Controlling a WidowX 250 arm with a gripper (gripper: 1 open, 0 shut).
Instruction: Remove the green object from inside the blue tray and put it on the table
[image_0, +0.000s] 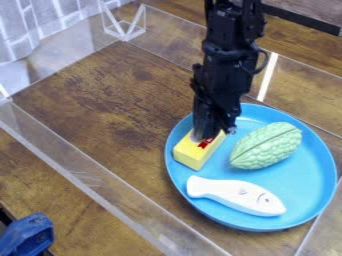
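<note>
The pale green, ridged object (267, 146) lies inside the round blue tray (315, 178), on its upper right part. Left of it, my black gripper (214, 128) hangs over the tray's upper left edge, above a yellow box. A small gap shows between the gripper and the green object, which is not in its fingers. The fingertips are dark and bunched against the arm, so their opening is hard to make out.
In the tray also lie the yellow box (197, 153) with red markings and a white fish-shaped object (237, 196). Bare brown table (100, 100) stretches out to the left. A blue object (26, 235) sits at the lower left, beyond a clear strip.
</note>
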